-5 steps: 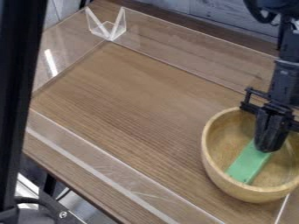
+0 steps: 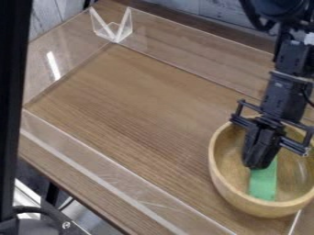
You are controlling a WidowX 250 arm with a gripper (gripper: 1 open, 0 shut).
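Observation:
A wooden bowl (image 2: 229, 184) sits at the right of the tabletop, with a green object (image 2: 263, 184) lying inside it. My black gripper (image 2: 258, 158) reaches down into the bowl over the upper end of the green object, partly hiding it. The gripper looks shut; whether anything is between its fingertips is hard to tell.
The wooden table (image 2: 135, 101) is mostly clear to the left of the bowl. Clear strips run along its edges, with a white bracket (image 2: 112, 27) at the back left. A dark post stands at the far left.
The gripper has moved left within the bowl. The bowl has shifted slightly left and toward the front, and the green object now stands more upright in the view, its top more covered by the gripper.

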